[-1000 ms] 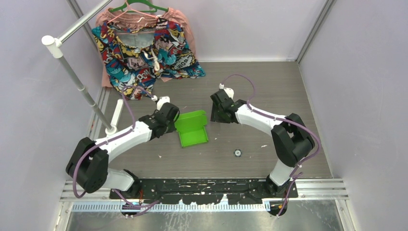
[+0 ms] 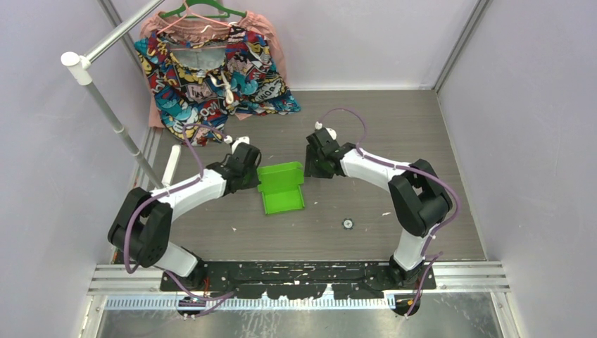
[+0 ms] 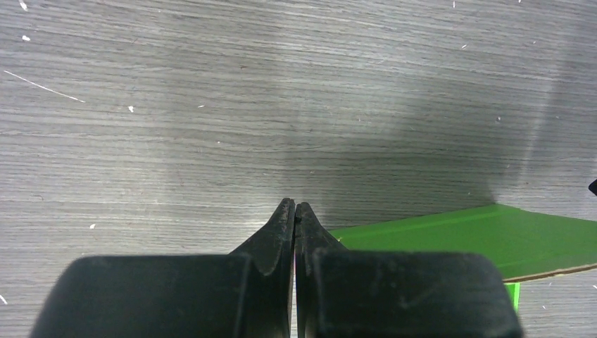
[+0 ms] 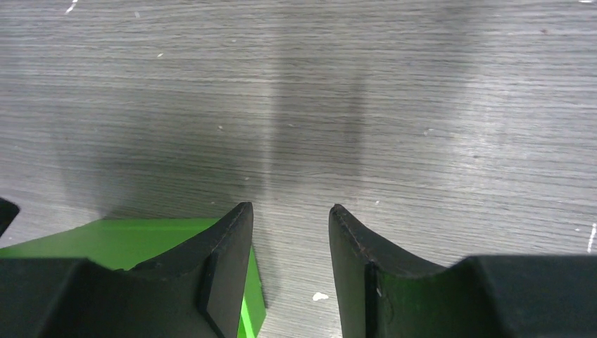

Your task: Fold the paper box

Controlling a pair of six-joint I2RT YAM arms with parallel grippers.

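Note:
A green paper box (image 2: pixel 284 202) stands in the middle of the table, its tray facing the front and its lid panel (image 2: pixel 280 176) raised at the back. In the left wrist view the lid (image 3: pixel 450 239) runs to the right from behind my left gripper. That gripper is shut, its tips meeting at the box's left side; nothing shows between them, and contact is hard to tell. My right gripper is open near the box's right back corner. In the right wrist view its left finger (image 4: pixel 236 239) overlaps the green lid (image 4: pixel 134 239); the gap shows only bare table beside a side flap.
A small round dark object (image 2: pixel 348 224) lies on the table, front right of the box. Clothes (image 2: pixel 211 77) hang from a white rack (image 2: pixel 105 113) at the back left. Open table surrounds the box.
Both grippers have shifted slightly: the left one to the right at the box's side, the right one a little left towards the box. The lid's tilt looks about the same.

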